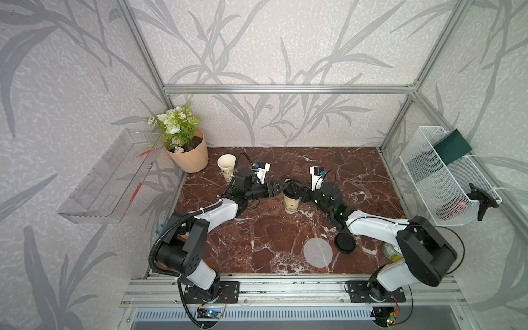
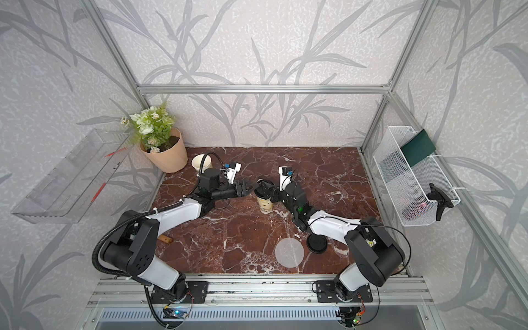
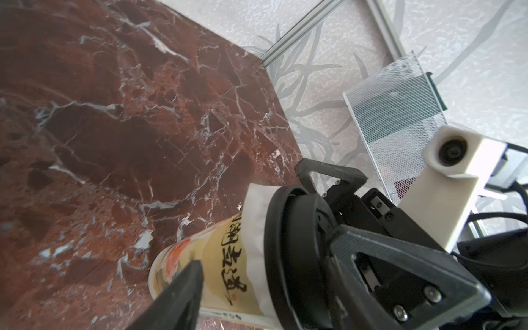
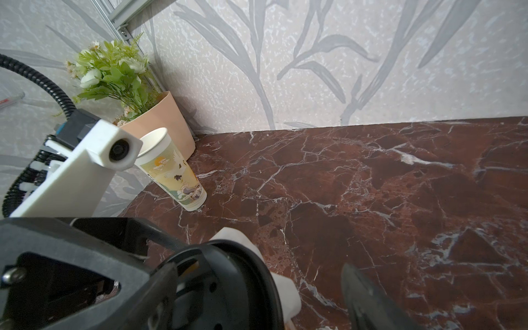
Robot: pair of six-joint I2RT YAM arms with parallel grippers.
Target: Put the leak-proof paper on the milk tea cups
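A paper milk tea cup [image 1: 291,204] stands mid-table; in the left wrist view a white paper [image 3: 255,214] shows round its top under a black lid [image 3: 299,258]. My right gripper [image 1: 294,190] is at the lid, its fingers part open, one each side in the right wrist view. My left gripper [image 1: 277,188] stands open just left of the cup top. A second cup [image 4: 173,176] stands open at the back left. A translucent paper disc [image 1: 318,252] and a second black lid [image 1: 344,243] lie at the front right.
A potted plant [image 1: 187,154] fills the back left corner. A wire basket [image 1: 440,181] hangs on the right wall, a clear tray [image 1: 99,187] on the left. The back right of the table is clear.
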